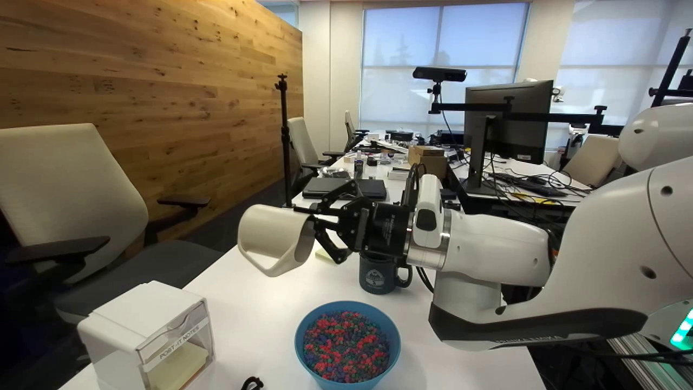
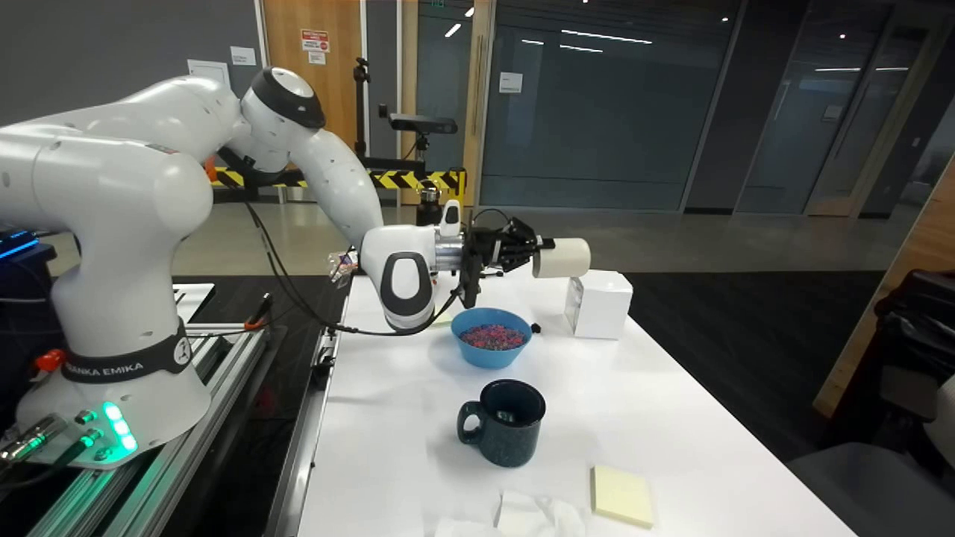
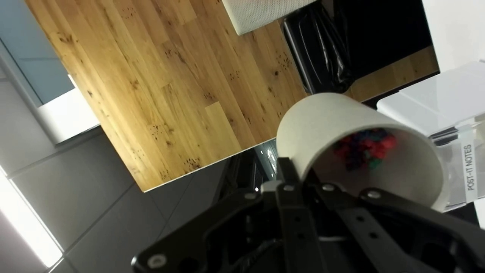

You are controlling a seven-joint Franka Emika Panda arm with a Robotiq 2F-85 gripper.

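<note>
A cream mug [image 1: 271, 237] hangs in the air at the tips of my gripper [image 1: 312, 225], which is shut on its rim. It lies tipped on its side, its handle low. Looking into the mug [image 3: 382, 168] in the wrist view, I see a small clump of red, blue and green bits [image 3: 367, 148] inside. On the table below stands a blue bowl [image 1: 347, 344] holding many small bits of the same colours. The mug is well above the table, apart from the bowl.
A white Post-it box [image 1: 152, 331] stands on the table near the bowl. A dark mug [image 2: 506, 421] stands upright on the other side, with a yellow note pad [image 2: 622, 496] and crumpled tissue [image 2: 528, 516] beyond. Bare white tabletop lies between them.
</note>
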